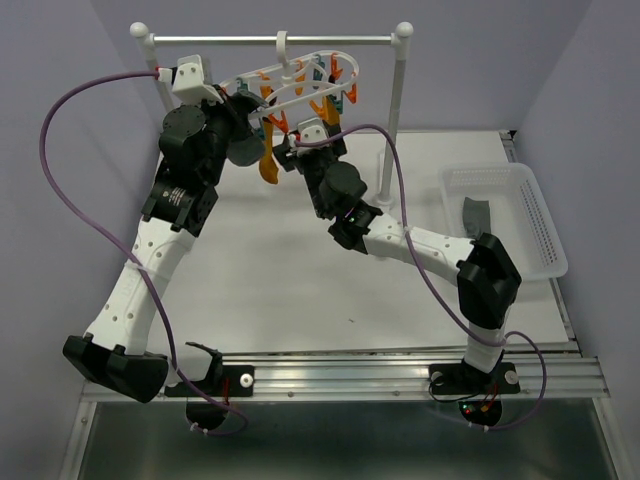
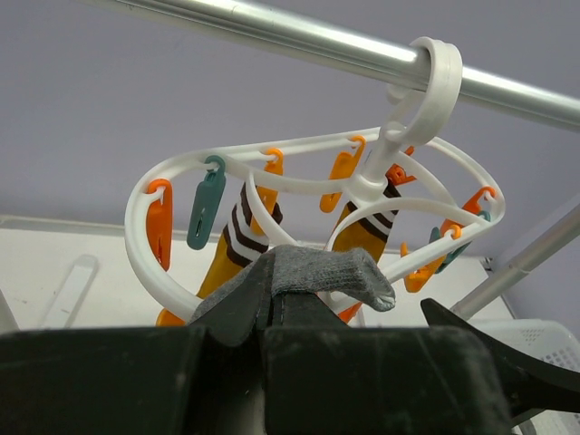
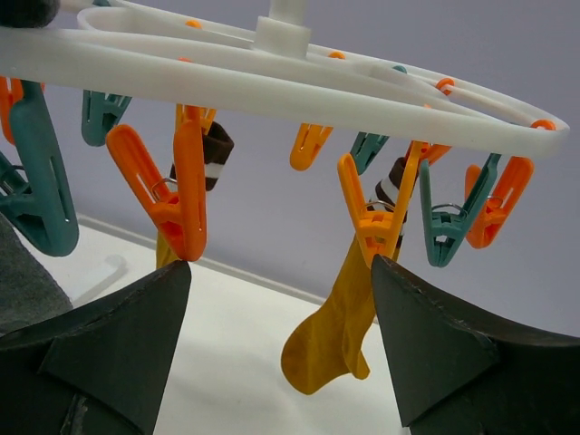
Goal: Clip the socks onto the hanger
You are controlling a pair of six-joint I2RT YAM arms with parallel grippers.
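A white hanger (image 2: pixel 381 181) with orange and teal clips hangs from the rail, two mustard socks with striped cuffs clipped to it. My left gripper (image 1: pixel 243 105) is shut on a grey sock (image 2: pixel 308 272) beside the hanger's near rim. My right gripper is part open below the rim, its fingers apart near the clips, with no sock held between them visible. An orange clip (image 3: pixel 172 199) sits just above one finger.
The rail (image 1: pixel 220 40) and its post (image 1: pixel 393 120) frame the hanger. At right a white basket (image 1: pixel 540 220) holds another grey sock (image 1: pixel 476 218). The table's front middle is clear.
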